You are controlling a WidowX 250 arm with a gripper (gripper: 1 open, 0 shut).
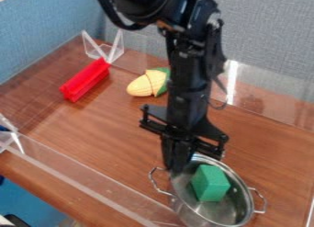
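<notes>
A steel pot (232, 211) with two handles stands at the lower right of the wooden table, holding a green block (210, 182). My black gripper (177, 164) reaches down to the pot's left rim, its fingertips at or just inside that edge, left of the block. It looks shut, with nothing visible between its fingers, though the tips are small and partly hidden.
A red bar (84, 80) lies at the back left beside a clear rack. A toy corn (147, 83) lies at the back behind the arm. Clear walls edge the table (92, 139), whose left middle is free.
</notes>
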